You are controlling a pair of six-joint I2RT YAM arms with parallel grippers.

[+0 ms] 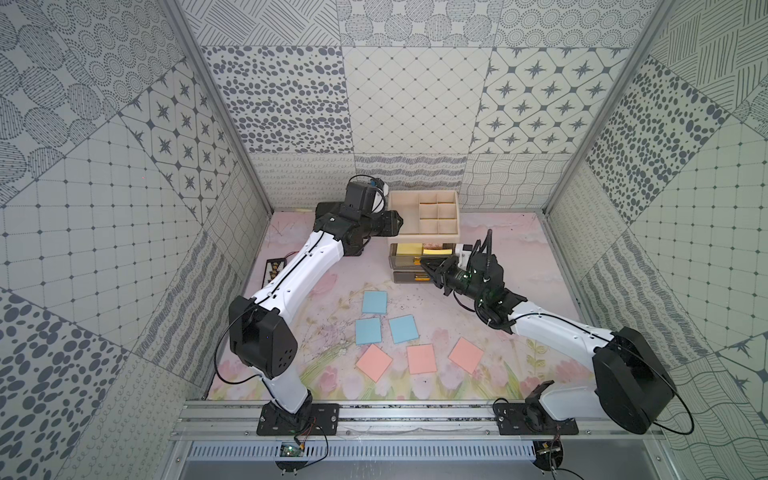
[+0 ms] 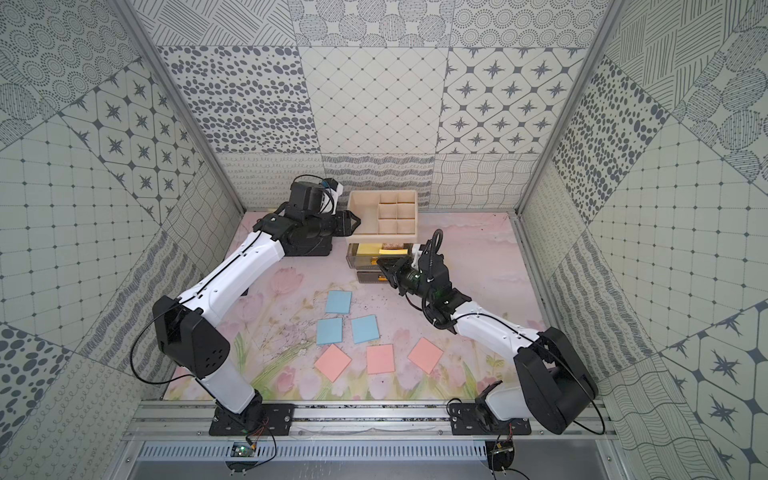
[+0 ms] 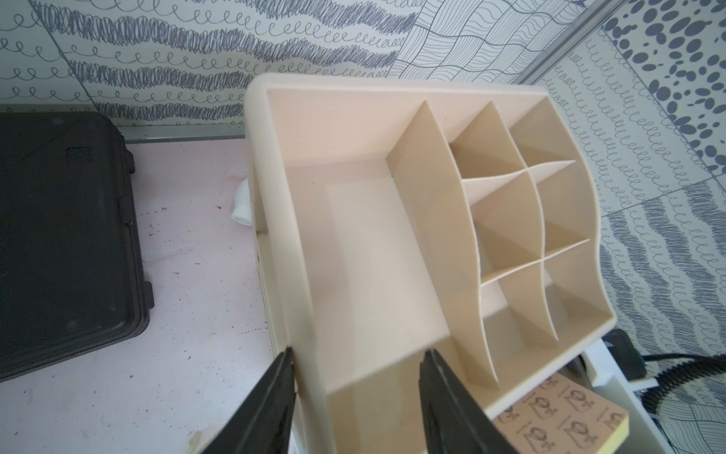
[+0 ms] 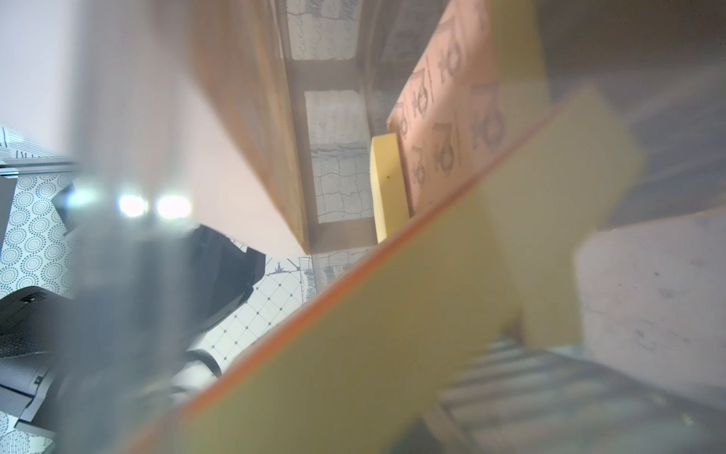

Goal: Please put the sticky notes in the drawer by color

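Observation:
A beige-topped organizer (image 1: 408, 216) stands at the back middle, its clear upper drawer (image 2: 353, 256) pulled out with yellow sticky notes (image 1: 409, 248) inside. In the right wrist view, yellow notes (image 4: 389, 189) with an orange patterned side show inside the drawer, blurred. My right gripper (image 1: 429, 270) is shut at the upper drawer's front, its fingertips hard to make out. My left gripper stands open across the left wall of the organizer's top tray, one finger (image 3: 272, 412) outside it. Several loose notes lie in front: blue (image 1: 374, 301) and pink (image 1: 421, 359).
A black case (image 3: 64, 242) lies left of the organizer, behind my left arm. Below the open drawer, a lower drawer (image 2: 373, 277) with an orange handle shows. The tabletop (image 1: 520, 240) at the back right is free.

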